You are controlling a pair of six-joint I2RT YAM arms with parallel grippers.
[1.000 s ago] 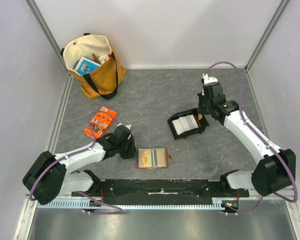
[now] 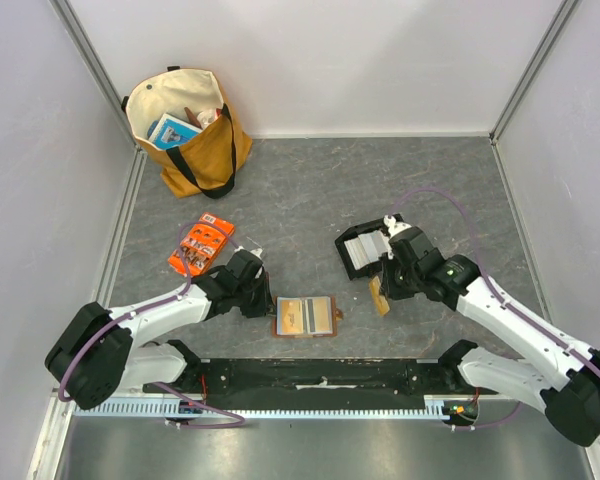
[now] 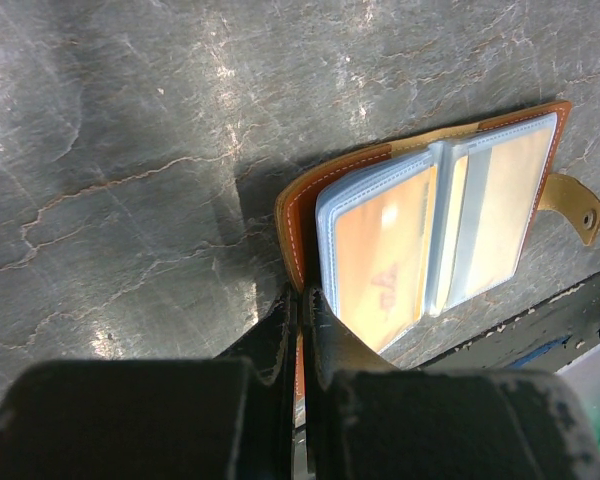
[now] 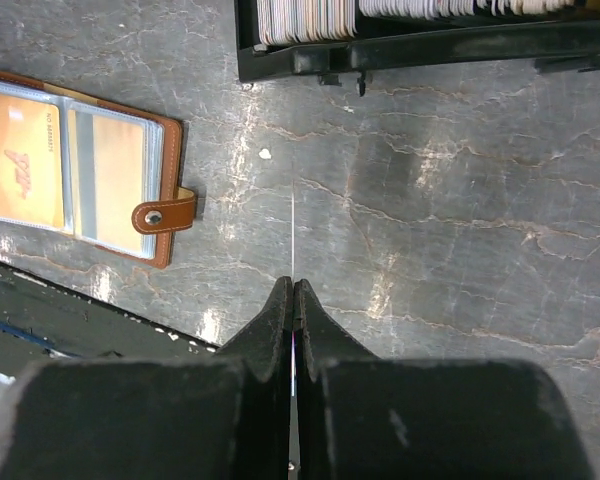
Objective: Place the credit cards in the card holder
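Lying open on the table, the brown card holder (image 2: 305, 333) shows clear sleeves and an orange card (image 3: 382, 268) in its left one. My left gripper is shut on the holder's left edge. The right gripper (image 2: 384, 287) is shut on a gold credit card (image 2: 379, 297), held over bare table between the holder and the black card tray (image 2: 352, 258). In the right wrist view that card (image 4: 293, 235) appears edge-on, as a thin line rising from the fingertips. White cards (image 2: 366, 248) stand in the tray, partly hidden by the right arm.
An orange box (image 2: 202, 243) lies behind the left arm. A yellow bag (image 2: 210, 150) with things in it stands at the back left. The holder's clasp strap (image 4: 165, 213) sticks out towards the right arm. The table's back middle is clear.
Carrying the gold card, my right gripper has come from the tray's right end towards the front and left, clear of the tray. The left arm and the holder have stayed still.
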